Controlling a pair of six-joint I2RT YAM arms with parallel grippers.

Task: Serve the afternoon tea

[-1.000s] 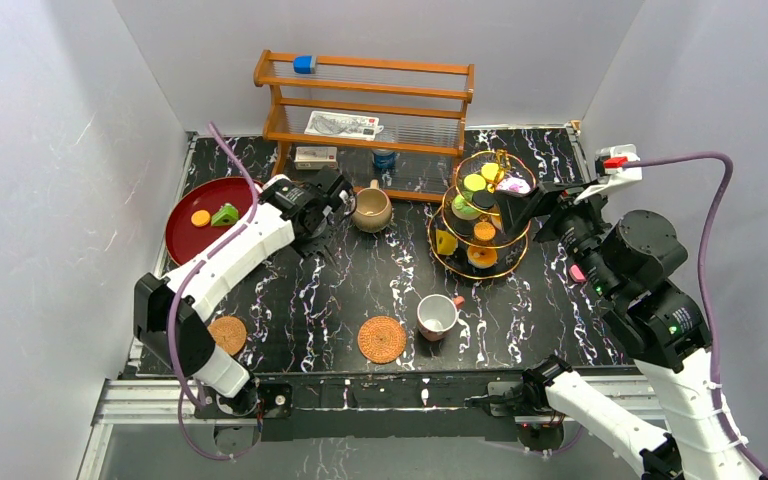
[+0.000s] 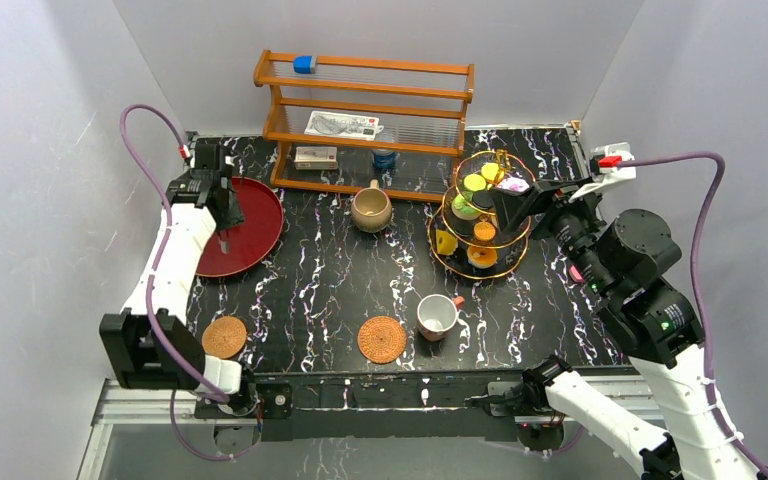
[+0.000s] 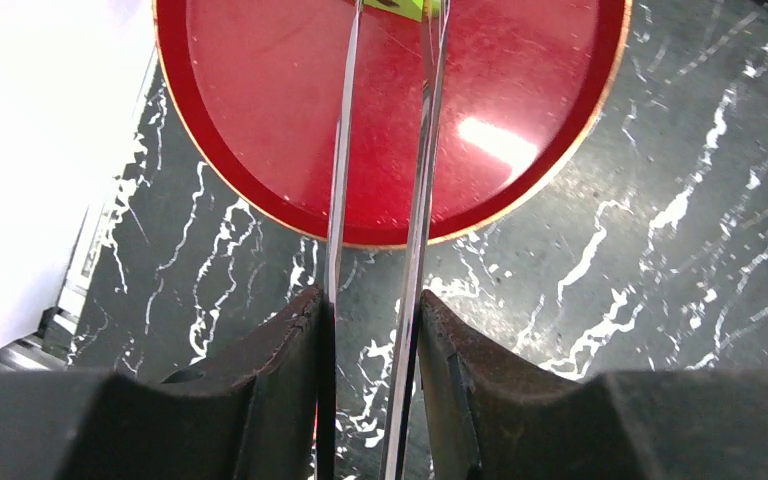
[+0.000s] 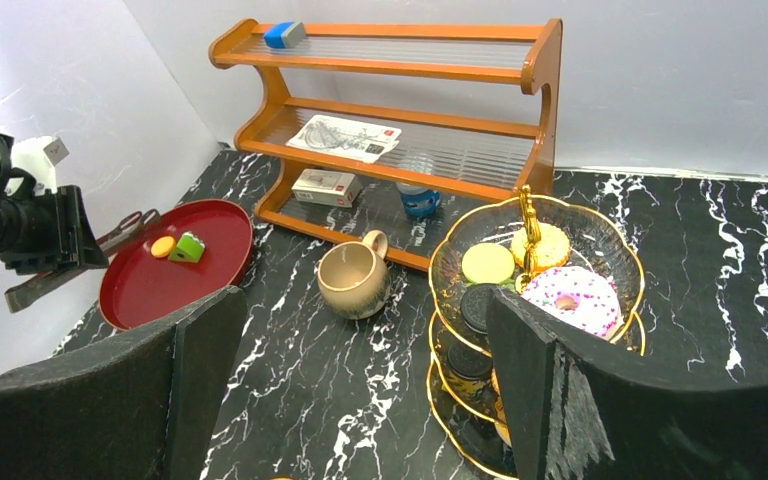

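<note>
My left gripper holds metal tongs (image 3: 425, 150) over the red plate (image 2: 260, 225), their two arms pointing toward a green piece (image 3: 395, 8) at the top of the left wrist view. The right wrist view shows that green piece (image 4: 188, 250) beside a small orange piece (image 4: 163, 245) on the plate. My right gripper is open at the tiered stand (image 2: 440, 250), which carries donuts, macarons and dark round pieces. A beige mug (image 2: 370, 212) stands mid-table, a white cup (image 2: 437, 315) nearer the front.
A wooden rack (image 2: 365, 85) with boxes and a blue-bottomed container stands at the back. Two woven coasters (image 2: 382, 340) (image 2: 224, 336) lie along the front. A pink item (image 2: 576, 273) lies right of the stand. The middle table is mostly clear.
My left arm has swung left from beside the beige mug to over the red plate, carrying the tongs. The right arm has hardly moved.
</note>
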